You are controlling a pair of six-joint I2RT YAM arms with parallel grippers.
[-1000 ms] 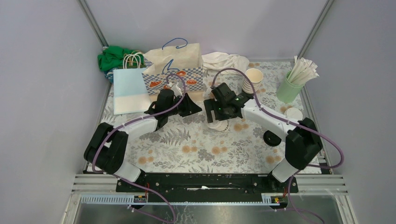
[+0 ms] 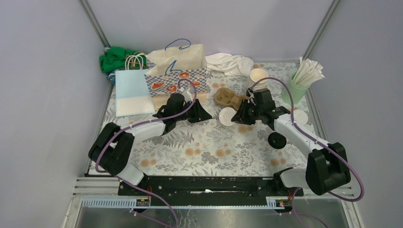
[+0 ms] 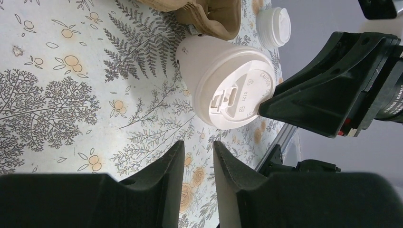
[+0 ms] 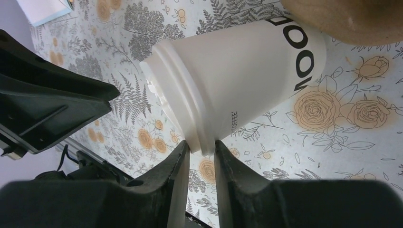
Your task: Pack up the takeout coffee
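Note:
A white takeout cup (image 4: 247, 76) with a white lid (image 3: 240, 95) stands at mid table, tilted-looking in the wrist views, beside a brown cardboard cup carrier (image 2: 227, 97). My right gripper has its fingertips at the lid's rim; whether they grip it I cannot tell. My left gripper hangs just left of the cup, fingers a little apart, with nothing between its fingers.
Paper bags (image 2: 132, 95) stand at the back left, stacked cups (image 2: 258, 76) and a green straw holder (image 2: 294, 95) at the back right. White lids (image 2: 301, 118) and a black disc (image 2: 276, 140) lie at the right. The front middle is clear.
My right gripper has moved right from over the cup, and the carrier has come into view. My left gripper has moved slightly right.

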